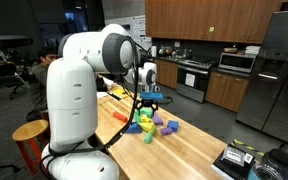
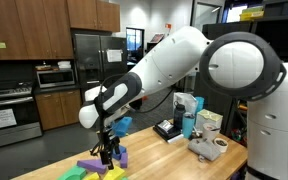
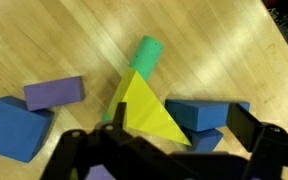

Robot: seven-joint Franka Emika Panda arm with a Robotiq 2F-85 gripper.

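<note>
My gripper stands open over a cluster of toy blocks on the wooden table. Between and just beyond its fingers in the wrist view lies a yellow triangular block [image 3: 149, 112], apparently overlapping a green cylinder [image 3: 146, 56]. Blue blocks [image 3: 197, 112] lie close to the right finger, partly covered by it. On the left are a purple block [image 3: 54, 93] and a blue cube [image 3: 16, 128]. Another purple piece [image 3: 99, 173] shows at the lower edge. Whether the fingers touch any block cannot be told.
A red block [image 1: 120, 117] and a green block [image 1: 236, 141] lie around the cluster. Farther along the table are a black device [image 1: 234, 160], a blue container [image 2: 188, 125] and a white bowl [image 2: 206, 148]. The table's near middle [image 1: 174, 155] is bare.
</note>
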